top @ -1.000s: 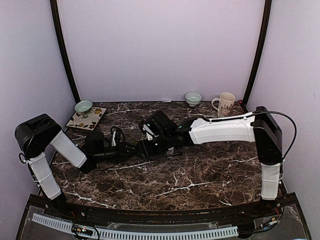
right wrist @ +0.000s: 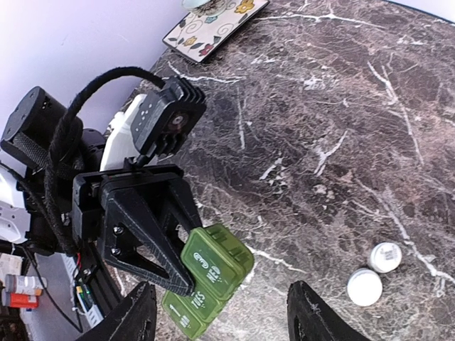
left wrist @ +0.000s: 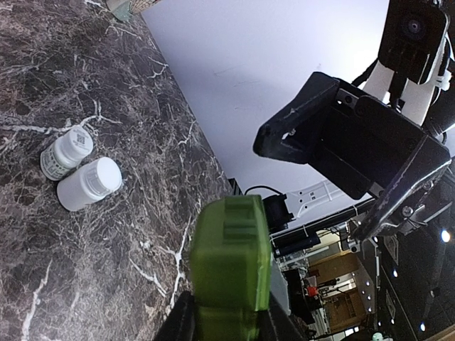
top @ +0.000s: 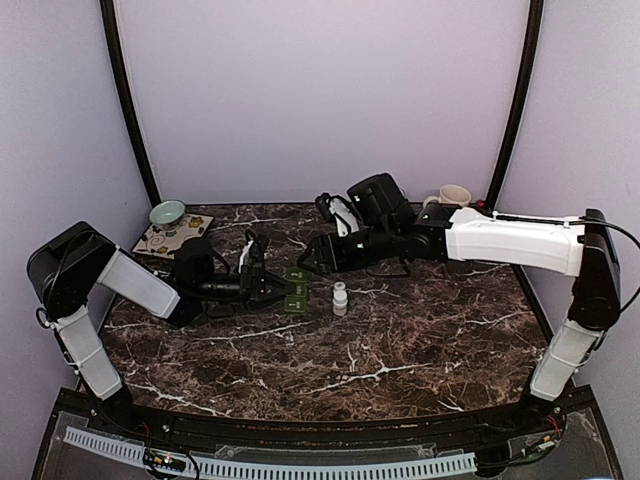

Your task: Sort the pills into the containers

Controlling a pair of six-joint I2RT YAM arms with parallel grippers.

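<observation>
A green pill organizer [top: 297,290] with lettered compartments is held off to the left of the bottles. My left gripper is shut on it, and in the left wrist view the green organizer [left wrist: 231,263] rises from between the fingers. Two white pill bottles, one [left wrist: 67,153] close beside the other [left wrist: 91,183], stand capped on the marble table; from above, their caps [right wrist: 385,257] show. My right gripper [top: 325,255] is open behind the organizer and apart from it, empty between its fingers. Any pills inside cannot be seen.
At the back left a pale green bowl [top: 167,213] stands on a flowered board [top: 172,237]. A white mug [top: 455,195] is partly hidden behind the right arm. The front of the marble table [top: 300,365] is clear.
My right gripper has moved back and right, away from the left gripper, uncovering the green organizer and bottles. The left gripper has shifted slightly right. The right arm now hides the back bowl.
</observation>
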